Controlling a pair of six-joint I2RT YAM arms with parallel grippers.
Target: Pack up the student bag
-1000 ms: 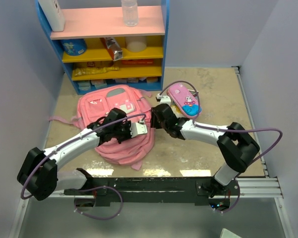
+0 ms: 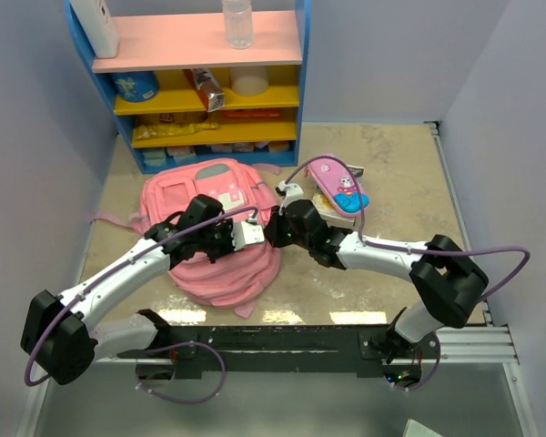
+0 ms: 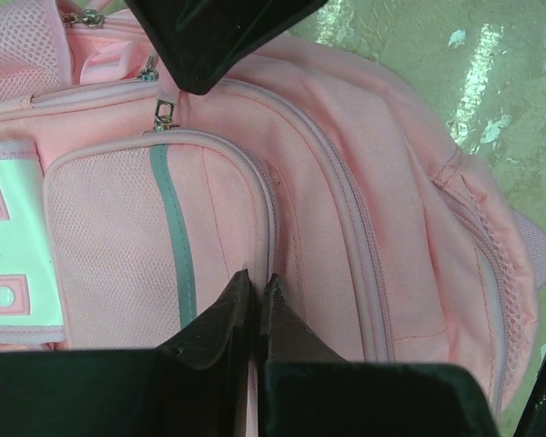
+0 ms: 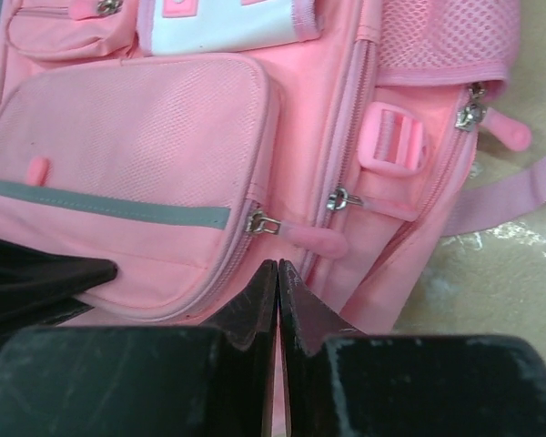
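The pink student bag lies flat on the floor, its front pocket facing up. My left gripper is shut on the pocket's piped edge, a thin strip of pink showing between its fingers. By the bag's right side, my right gripper is shut, with nothing visible between its fingertips. A zipper pull of the front pocket lies just beyond those tips. From the left, a black part of the left gripper reaches over the pocket in the right wrist view. A pink pencil case rests on books to the right.
At the back stands a blue-framed shelf with bottles, snacks and small packs. A clear bottle is on its top board. Floor is free at the right and front right. The two arms are close together over the bag.
Over the last second my left gripper shifted slightly left, the bag moving a little with it. The right gripper came left and slightly down, nearer the left one.
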